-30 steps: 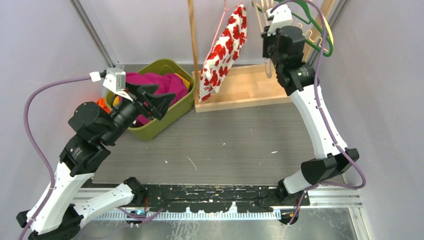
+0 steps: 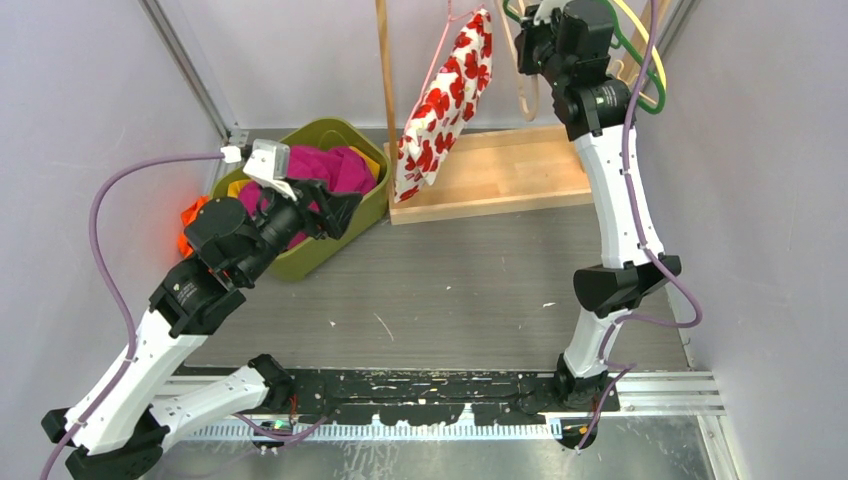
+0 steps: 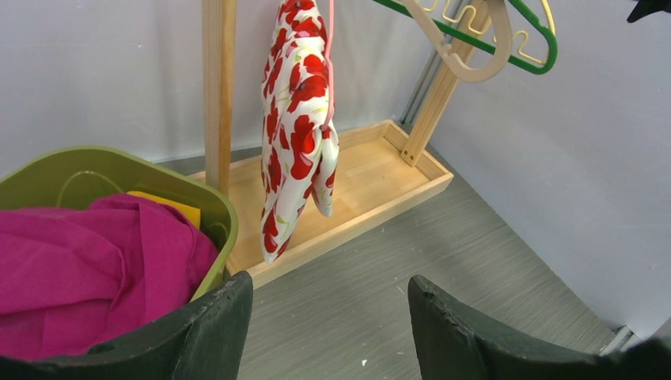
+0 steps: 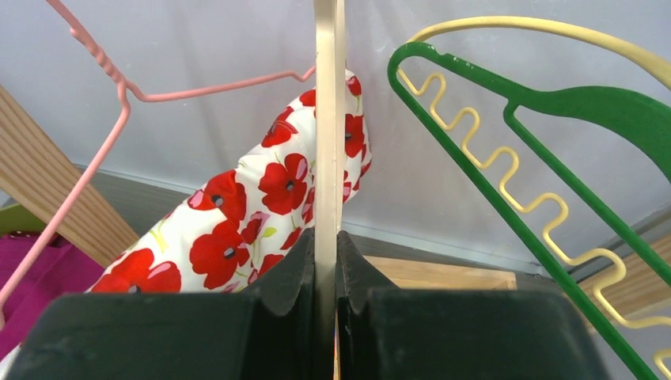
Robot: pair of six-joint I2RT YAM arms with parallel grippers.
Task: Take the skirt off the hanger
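Note:
A white skirt with red flowers [image 2: 448,110] hangs from a pink hanger [image 4: 87,170] on the rack. In the left wrist view the skirt [image 3: 297,134] droops beside the wooden post. My left gripper is open and empty, in front of and below the skirt, near the bin. A beige hanger [image 4: 327,119] stands edge-on between the fingers of my right gripper, which is shut on it. This hanger partly covers the skirt [image 4: 225,229] in the right wrist view, and the right gripper is clear of the cloth.
An olive bin [image 2: 300,265] with magenta cloth [image 2: 335,170] stands left of the wooden rack base [image 2: 500,205]. A wooden post [image 3: 219,95] rises between bin and skirt. Green [image 4: 490,194] and yellow [image 4: 546,28] hangers crowd the right side. The grey floor in front is clear.
My left arm has moved right and slightly down in the top view. The right arm has shifted up, carrying the beige hanger with it. The skirt hangs almost unchanged.

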